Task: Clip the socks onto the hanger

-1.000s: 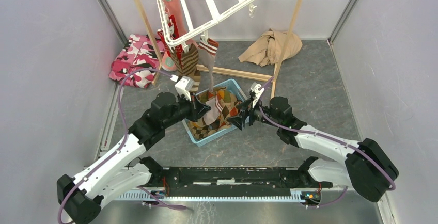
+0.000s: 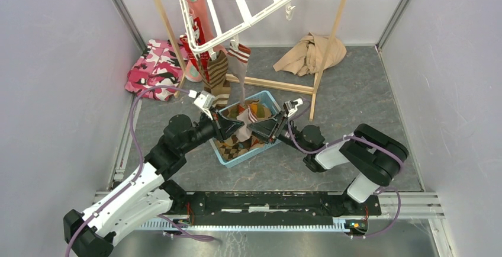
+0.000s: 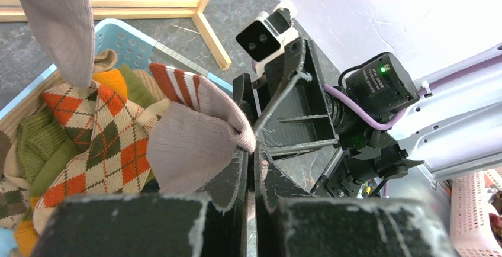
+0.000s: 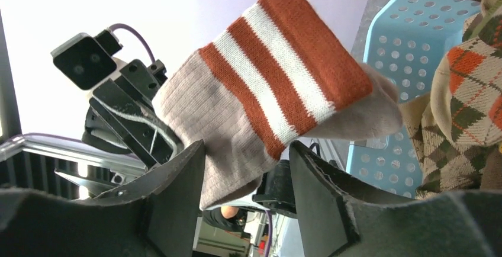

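A pale sock with red and white stripes [image 3: 195, 91] hangs over the blue basket [image 2: 228, 162]; my left gripper is shut on it. My right gripper [image 2: 256, 127] has come up against the same sock [image 4: 266, 79], its fingers at the sock's lower part in the right wrist view; their exact gap is partly hidden by the cloth. More socks, patterned argyle and green, lie in the basket. Above, socks [image 2: 216, 67] hang from clips on the white hanger [image 2: 248, 20].
A wooden stand [image 2: 266, 83] frames the hanger. A pink camouflage cloth [image 2: 151, 73] lies at left, a tan cloth [image 2: 308, 55] at back right. Bare floor is free right of the basket.
My right gripper has moved left to the sock held by my left gripper, its arm shifting inward. My left arm has lowered slightly and barely moved.
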